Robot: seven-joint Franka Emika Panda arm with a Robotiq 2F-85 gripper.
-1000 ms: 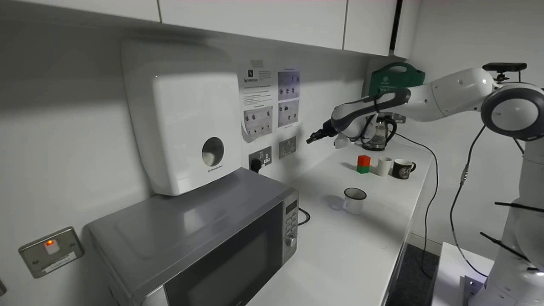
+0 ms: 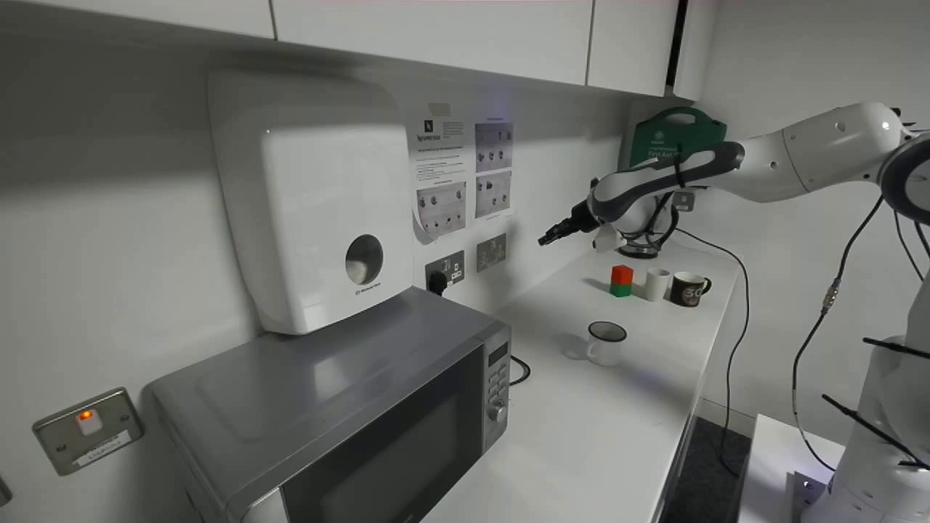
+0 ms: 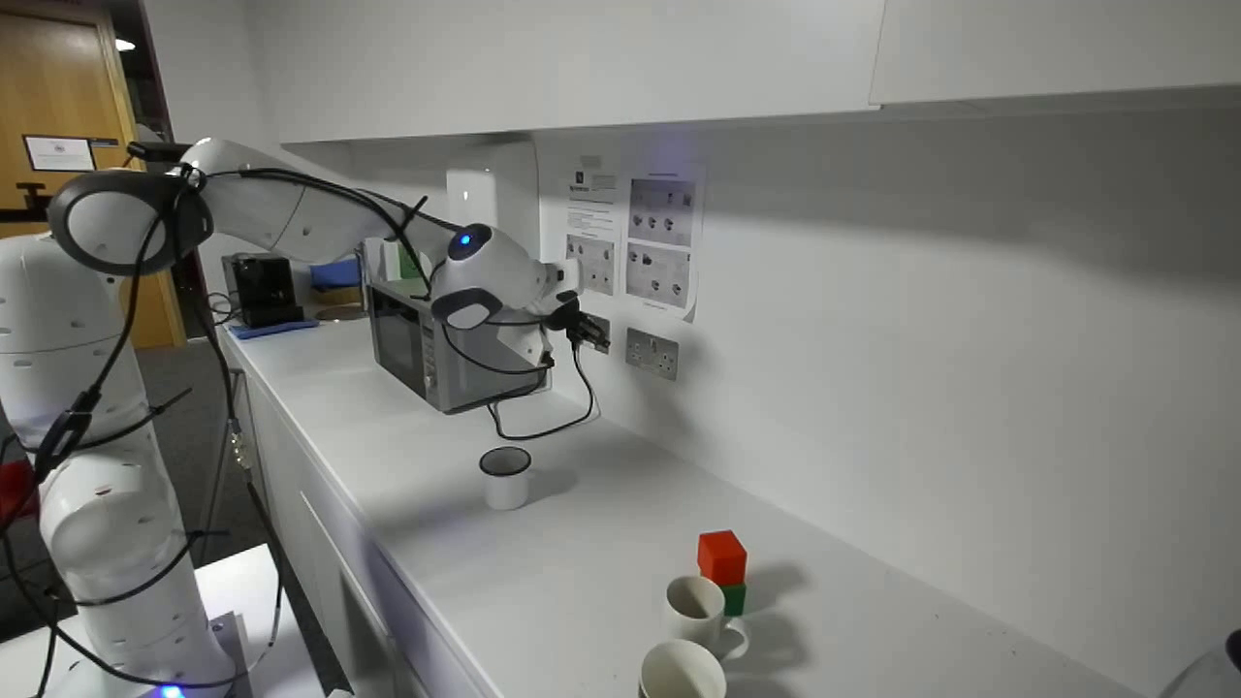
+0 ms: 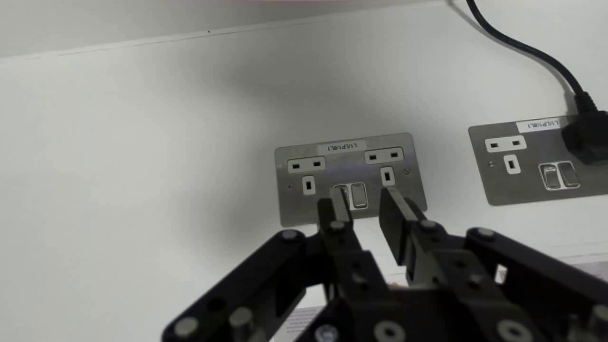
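Observation:
Facing the wall above the counter, my gripper is open, with a gap between its dark fingers and nothing held there. Beyond the fingertips in the wrist view is a metal double socket (image 4: 350, 165), its two outlets empty and its lower edge partly hidden by the fingers. In exterior view 1 the gripper (image 2: 544, 240) hangs in the air, apart from the same wall socket (image 2: 490, 252). A second double socket (image 4: 496, 182), to the right in the wrist view, carries a black plug (image 4: 590, 137) with a cable.
A microwave (image 2: 331, 383) stands below a paper towel dispenser (image 2: 314, 192). On the counter are a dark-rimmed white mug (image 2: 606, 344), a red block (image 3: 722, 557) on a green block (image 3: 734, 599), and two more mugs. Cupboards (image 2: 436, 35) overhang the wall. Mid-counter around the white mug is clear.
In exterior view 1 the gripper has drawn back a little to the right, away from the wall socket. The arm's elbow has shifted right as well. Objects on the counter have stayed put.

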